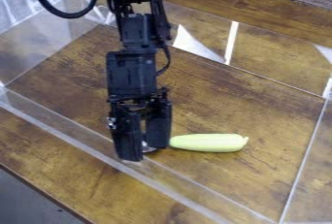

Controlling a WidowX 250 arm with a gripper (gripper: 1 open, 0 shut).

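Observation:
My black gripper (pixel 140 136) hangs low over the wooden board at the centre-left, its fingers around the spot where the metal spoon's bowl lies and mostly covering it. It is open. The spoon's pale yellow-green handle (pixel 211 143) lies flat to the right of the fingers. Whether the fingertips touch the spoon is hidden.
Clear plastic walls (pixel 305 160) bound the wooden workspace, with one running just in front of the gripper along the lower left. Bare wood (pixel 240 102) is free to the right and behind the handle.

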